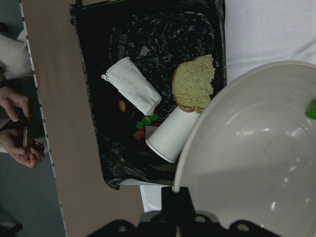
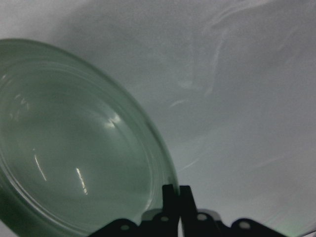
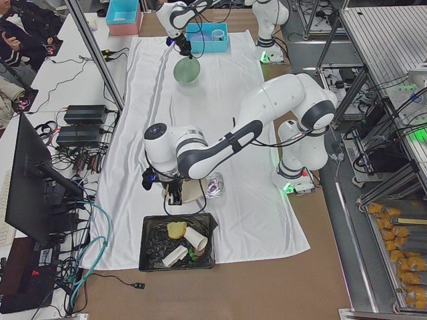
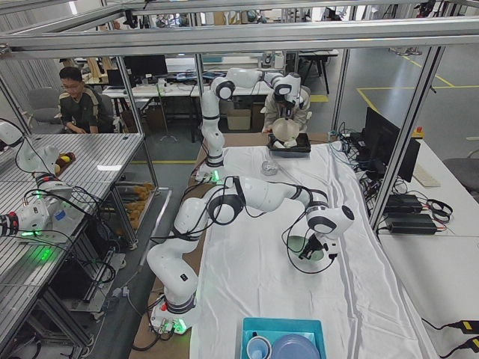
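A cream bowl (image 1: pixel 256 138) with a green piece in it is held at its rim by my left gripper, tilted above the near edge of the black lined tray (image 1: pixel 89 98). In the tray lie a bread slice (image 1: pixel 192 79), paper cup (image 1: pixel 170 131), crumpled white paper (image 1: pixel 131 86) and green and red bits. My right gripper is shut on the rim of a green bowl (image 2: pixel 74 133) over the cloth.
A blue bin (image 4: pixel 254 329) with dishes sits at the far end from the tray. A foil item (image 3: pixel 215 185) lies beside the left arm. The white cloth between is mostly clear.
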